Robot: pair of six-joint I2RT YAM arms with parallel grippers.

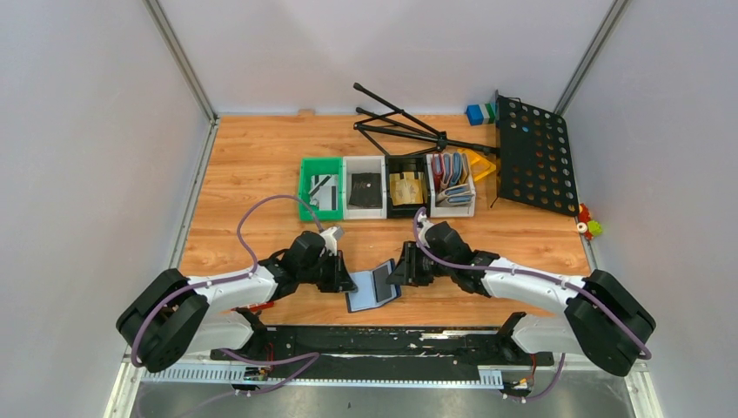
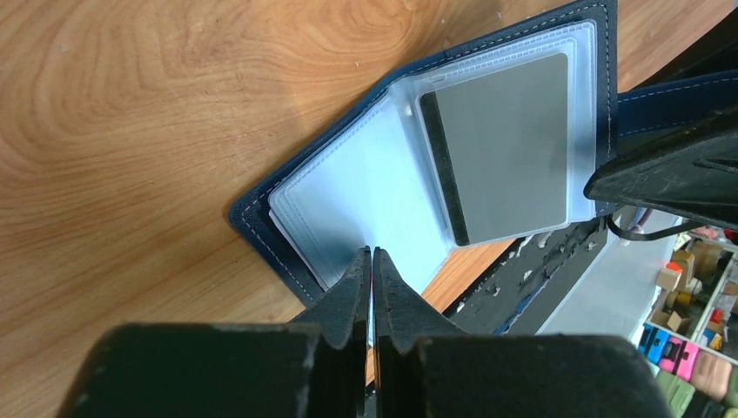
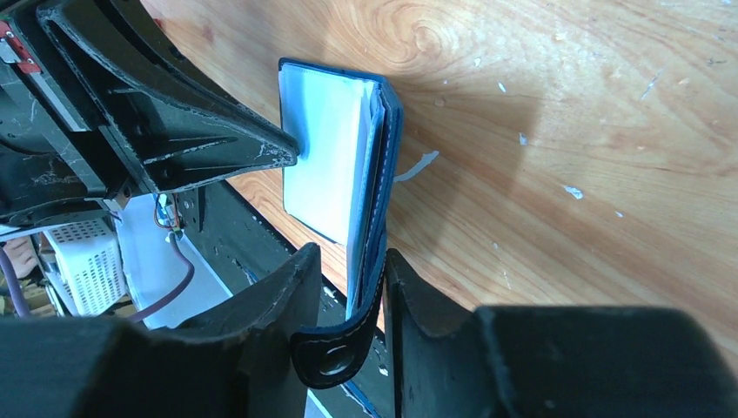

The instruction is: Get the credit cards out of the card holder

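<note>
The dark blue card holder (image 1: 372, 287) lies open on the table between my grippers, with pale plastic sleeves (image 2: 357, 183) and a grey card (image 2: 500, 152) in a sleeve. My left gripper is shut at the sleeves' edge; in the left wrist view a thin pale sliver shows between its fingers. My right gripper is at the holder's right end, around its folded edge and strap (image 3: 335, 353); how far its fingers have closed is hard to see.
A row of bins stands behind: green (image 1: 305, 190), white (image 1: 348, 205), black (image 1: 407, 209) and white with cards (image 1: 461, 209). A black stand (image 1: 533, 157) lies back right. Table space beside the holder is clear.
</note>
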